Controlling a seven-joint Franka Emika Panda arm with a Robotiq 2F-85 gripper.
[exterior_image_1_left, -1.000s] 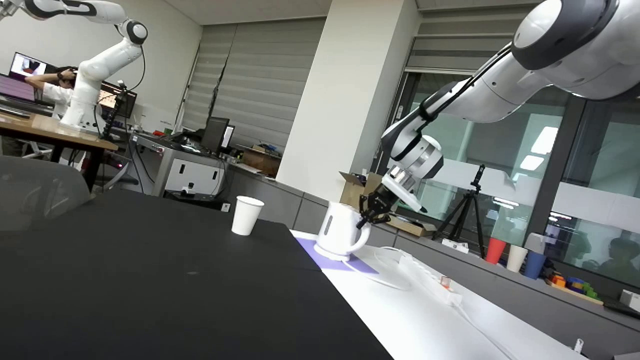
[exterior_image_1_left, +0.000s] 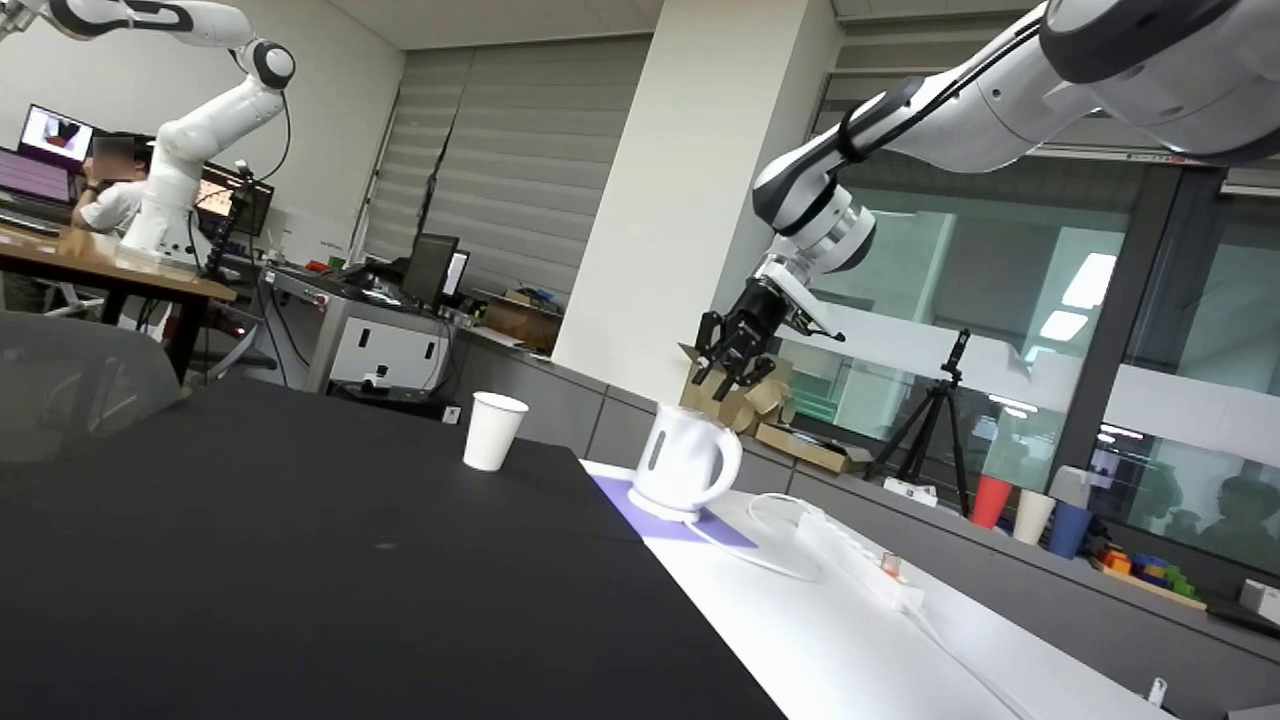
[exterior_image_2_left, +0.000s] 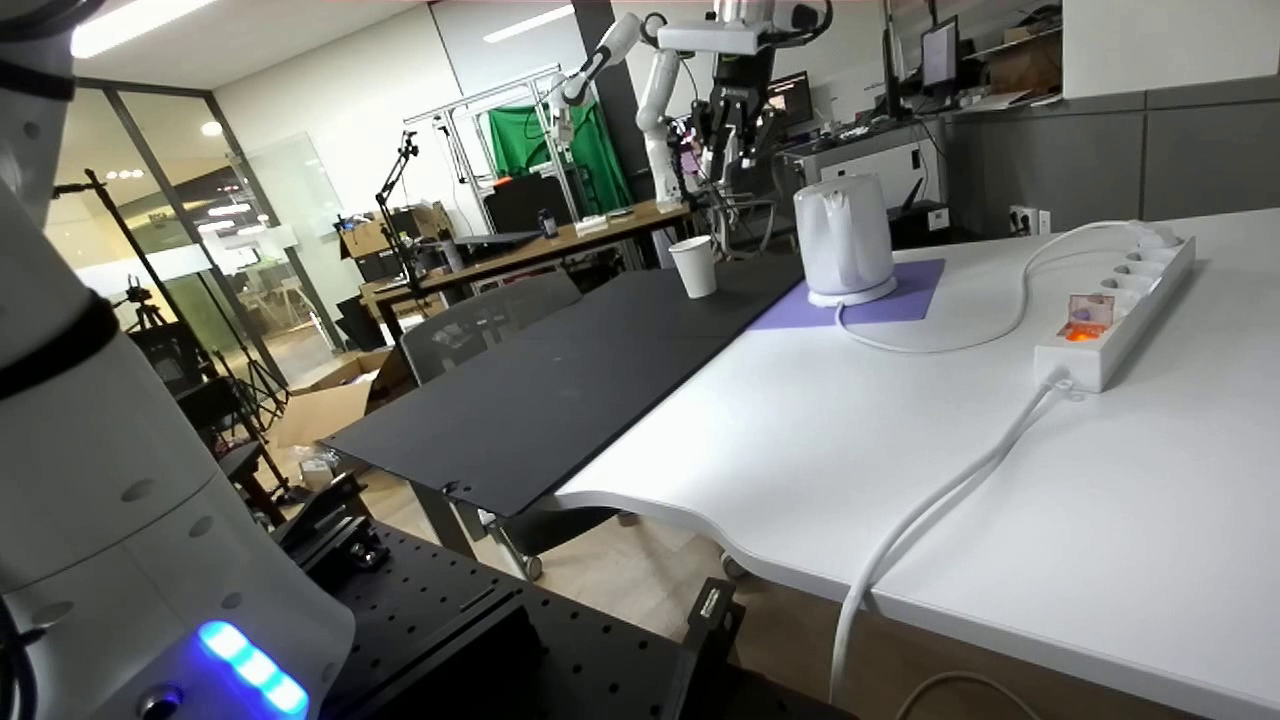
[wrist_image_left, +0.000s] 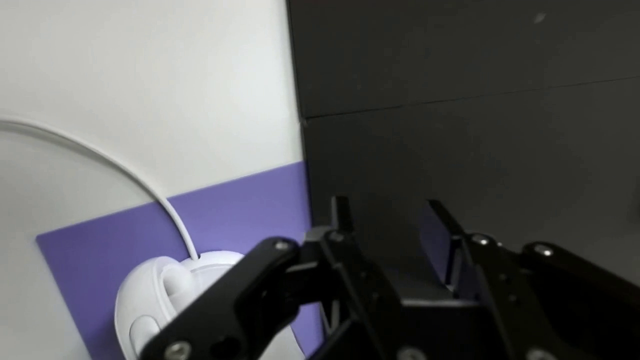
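Observation:
The white kettle (exterior_image_1_left: 686, 461) stands upright on a purple mat (exterior_image_2_left: 912, 288), its handle to the right in exterior view 1. My gripper (exterior_image_1_left: 725, 382) hangs above it, apart from it. Seen from the wrist, the gripper is open, its fingers spread over the dark surface with nothing between them. Part of the kettle (wrist_image_left: 150, 306) shows at the lower left there, partly covered by a finger linkage. A white paper cup (exterior_image_2_left: 693, 266) rests upright on the black tabletop (exterior_image_2_left: 540, 372), well away from the fingers.
A white power strip (exterior_image_2_left: 1122, 318) with a lit orange switch lies on the white table (exterior_image_2_left: 936, 444). The kettle's cord (wrist_image_left: 120, 165) curves across that table. Much of the black tabletop is bare. Red, cream and blue cups stand on the far ledge.
My gripper was down at the kettle's handle a second ago. It has risen clear and shifted slightly left in exterior view 1. The kettle and the cup have not moved.

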